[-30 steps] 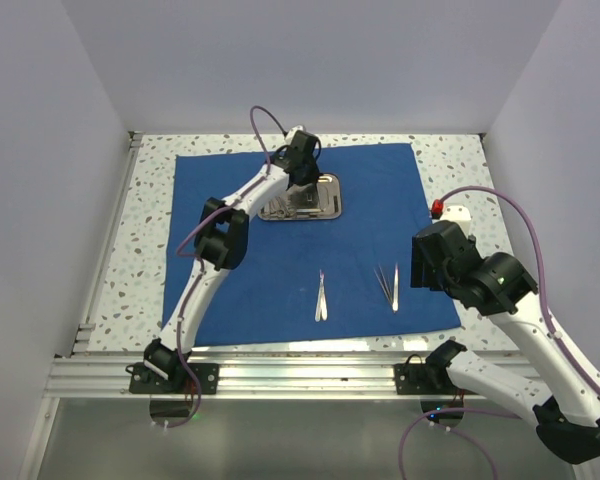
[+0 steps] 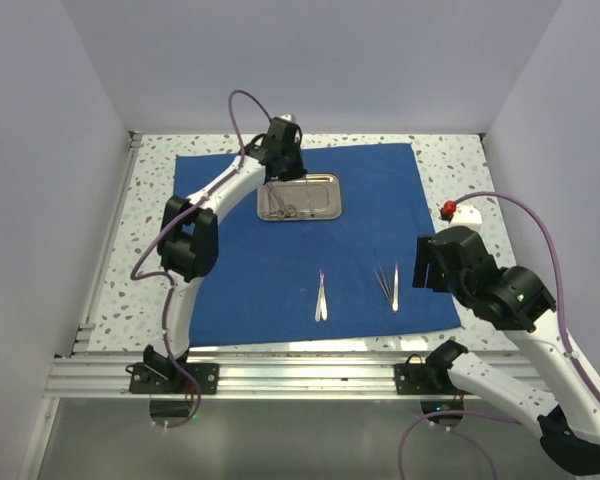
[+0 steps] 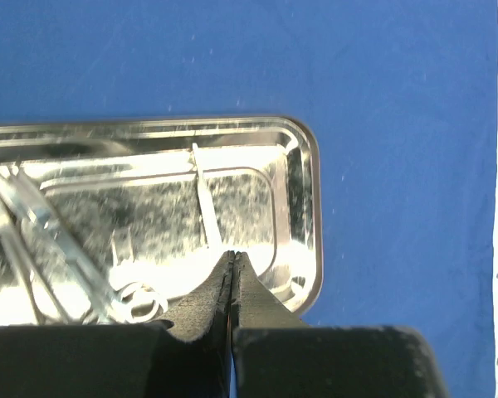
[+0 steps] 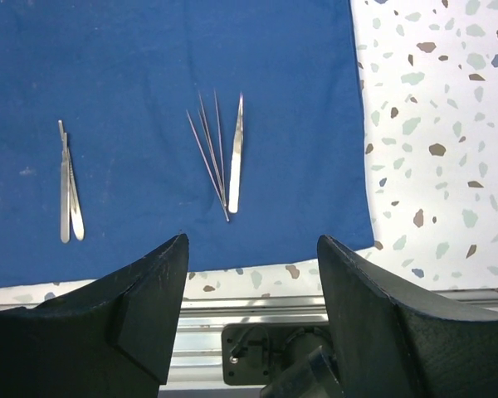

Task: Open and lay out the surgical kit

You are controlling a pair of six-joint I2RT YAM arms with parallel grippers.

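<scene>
A shiny metal tray [image 2: 338, 196] stands on the blue cloth at the back. In it, towards the right end in the left wrist view, lies a slim scalpel handle [image 3: 206, 203]; scissor-like instruments [image 3: 66, 249] lie crossed at the left. My left gripper is above the tray, shut with nothing between its fingers, the scalpel handle beyond its tips. My right gripper is open and empty over the front right of the table. Ahead of it lie tweezers [image 4: 236, 162], several thin probes [image 4: 212, 157] and a pair of slender handles [image 4: 69, 195].
Bare blue cloth [image 2: 270, 275] spreads between the tray and the laid-out instruments. Around it runs the speckled white tabletop [image 2: 130, 240], with a metal rail [image 2: 310, 375] along the front edge. Grey walls close in the sides.
My left gripper has risen and moved left, away from the tray's right end, still shut. The scalpel handle stays in the tray. The right arm has shifted slightly.
</scene>
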